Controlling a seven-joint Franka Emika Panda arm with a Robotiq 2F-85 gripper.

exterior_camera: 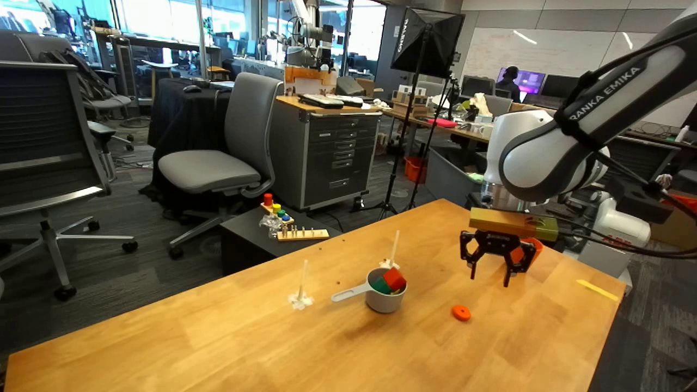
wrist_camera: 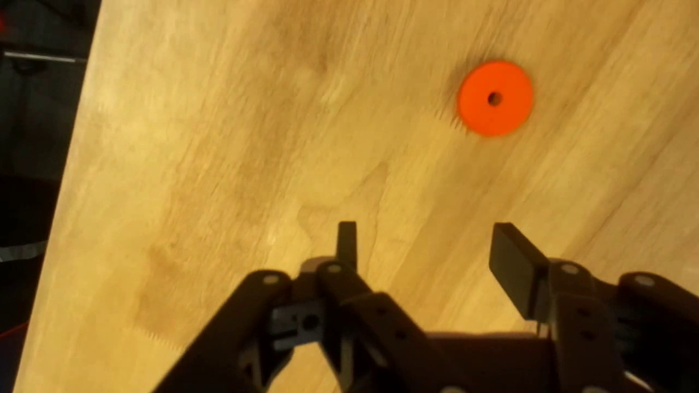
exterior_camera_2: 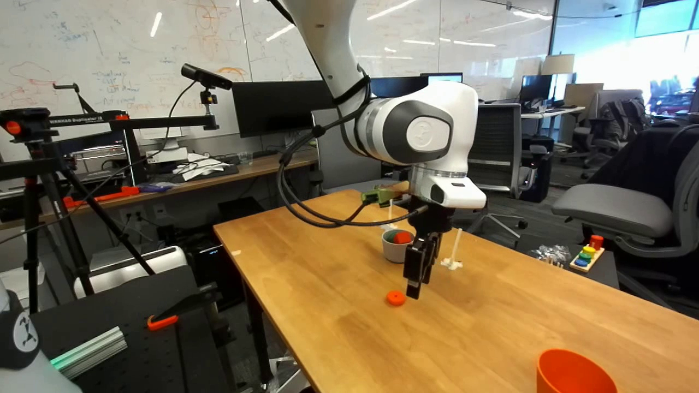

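Note:
An orange disc (wrist_camera: 495,99) with a small hole in its centre lies flat on the wooden table, ahead of my fingers in the wrist view. In exterior view 1 the same disc (exterior_camera: 461,313) is below and to the left of my gripper (exterior_camera: 489,277), which hangs above the table. Its two fingers (wrist_camera: 517,265) stand apart with only bare wood showing between them. A grey cup with a handle (exterior_camera: 384,301) holds a red block (exterior_camera: 395,280) and a green block (exterior_camera: 380,285).
Two thin white pegs (exterior_camera: 302,280) (exterior_camera: 395,246) rise from the table near the cup. An orange cup (exterior_camera_2: 575,373) stands near the table's edge, partly behind my gripper in exterior view 1. Around the disc the wood is clear.

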